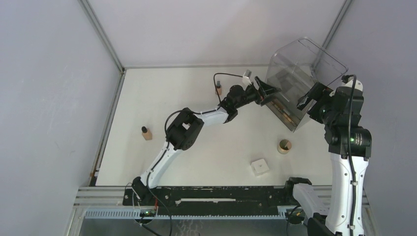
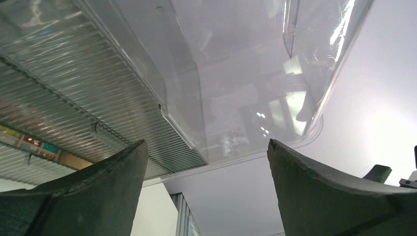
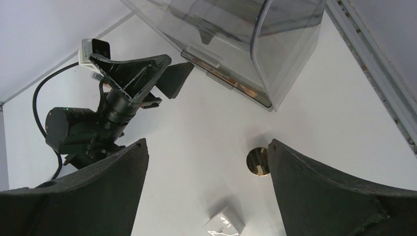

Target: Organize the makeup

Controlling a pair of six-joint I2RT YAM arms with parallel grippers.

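A clear acrylic organizer (image 1: 300,73) with a raised lid stands at the back right; in the left wrist view its ribbed drawers (image 2: 74,88) fill the left side. My left gripper (image 1: 265,91) is open at the organizer's front left, nothing between its fingers. My right gripper is open above the right side, in front of the organizer. A bottle (image 1: 219,90) stands behind my left arm, another bottle (image 1: 146,134) on the left. A small gold cup (image 1: 284,146) and a white box (image 1: 259,167) sit at front right.
The white table (image 1: 192,157) is mostly clear at centre and left. Walls and metal rails border it at the back and sides.
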